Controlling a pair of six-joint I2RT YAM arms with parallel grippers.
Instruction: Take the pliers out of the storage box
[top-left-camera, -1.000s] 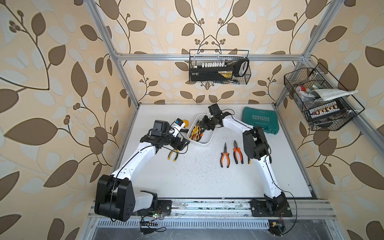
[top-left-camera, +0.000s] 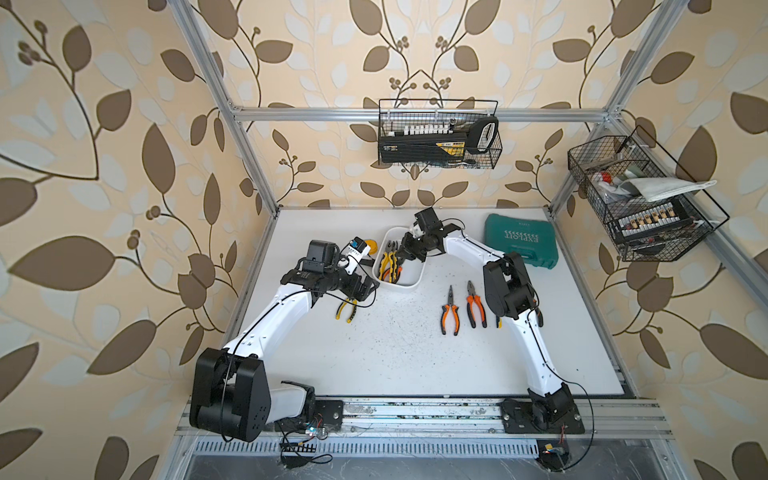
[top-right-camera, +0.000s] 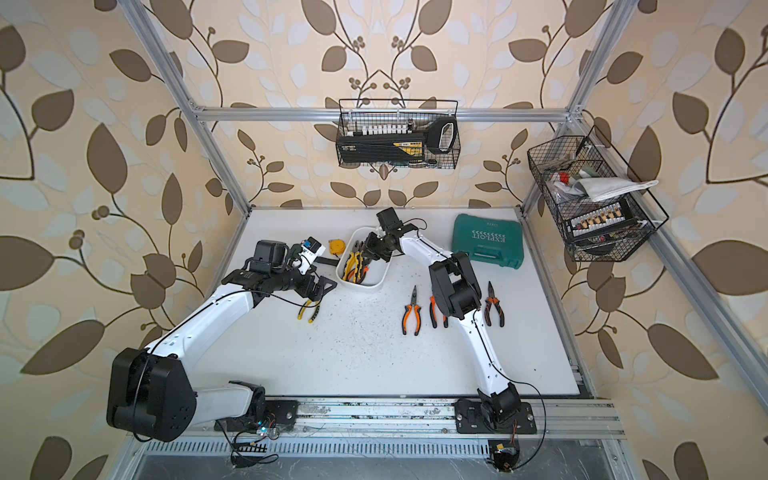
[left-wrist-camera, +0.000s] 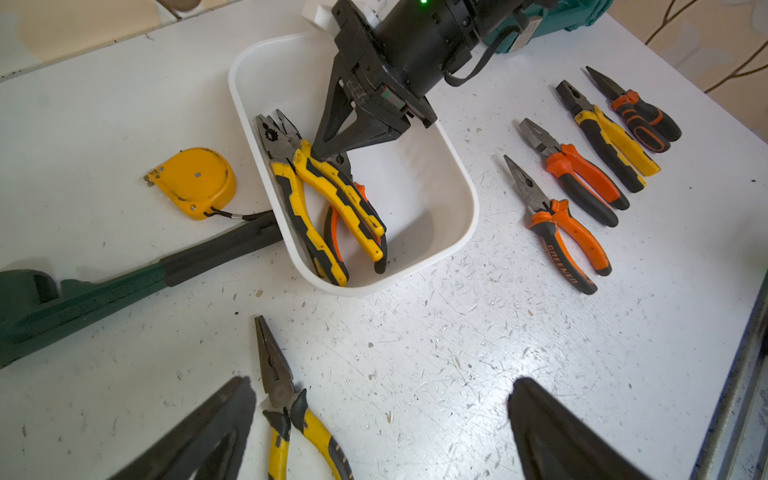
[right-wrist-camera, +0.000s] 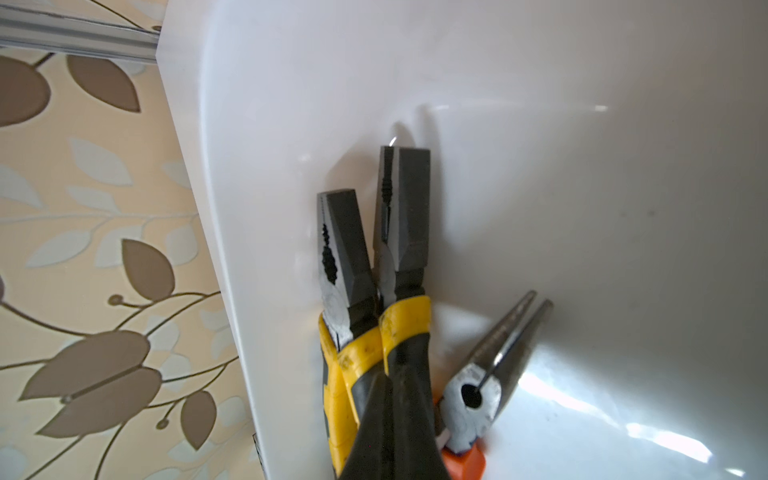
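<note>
In the left wrist view the white storage box (left-wrist-camera: 456, 188) holds two yellow-black pliers (left-wrist-camera: 304, 228) side by side. Partly under them is an orange-handled pair, whose pointed nose (right-wrist-camera: 496, 360) shows in the right wrist view. My right gripper reaches into the box with its fingers together, against or just over the yellow-black handles; nothing shows clearly between them. Outside the box, my left gripper stands open and empty above the table. Below it lies a loose yellow-black long-nose pair (left-wrist-camera: 280, 392).
Several pliers (left-wrist-camera: 560, 224) lie in a row right of the box. Left of it are a yellow tape measure (left-wrist-camera: 194, 182) and a dark green tool (left-wrist-camera: 104, 300). A green case (top-left-camera: 520, 238) stands at the back right. The front middle of the table is clear.
The storage box has slid slightly left, with my right gripper shifting a little the same way. The left arm looks unmoved.
</note>
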